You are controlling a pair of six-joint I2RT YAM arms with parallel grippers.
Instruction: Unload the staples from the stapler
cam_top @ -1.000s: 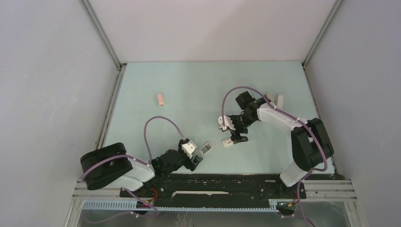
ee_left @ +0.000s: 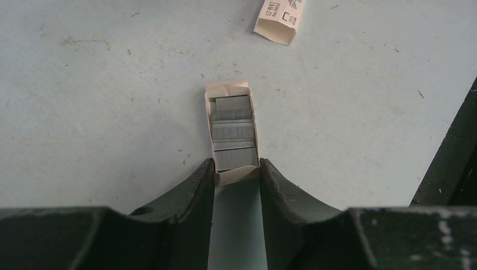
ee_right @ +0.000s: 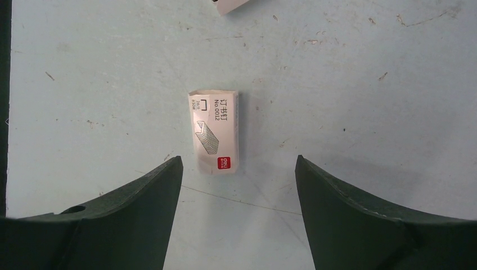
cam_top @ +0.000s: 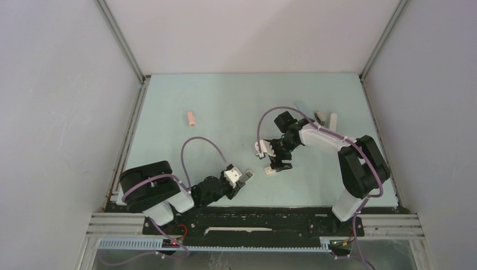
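The open staple tray (ee_left: 234,130), filled with rows of grey staples, lies at the front middle of the table. My left gripper is shut on its near end, one fingertip at each side. From above, that tray (cam_top: 247,175) shows at the tip of the left arm. The pale pink staple box sleeve (ee_right: 215,132), printed with No.0012, lies flat on the table. My right gripper stands open over the table, the sleeve ahead of its fingers and nearer the left one, with nothing held. No stapler can be made out for certain.
A small orange-pink object (cam_top: 191,118) lies at the back left. At the back right, partly behind the right arm, are a dark-and-pale object (cam_top: 320,117), a white block (cam_top: 333,122) and a bluish piece (cam_top: 302,108). The table's back middle is clear.
My left gripper has moved right, up to the tray's end, and now has the tray between its fingers. The right arm has shifted slightly left.
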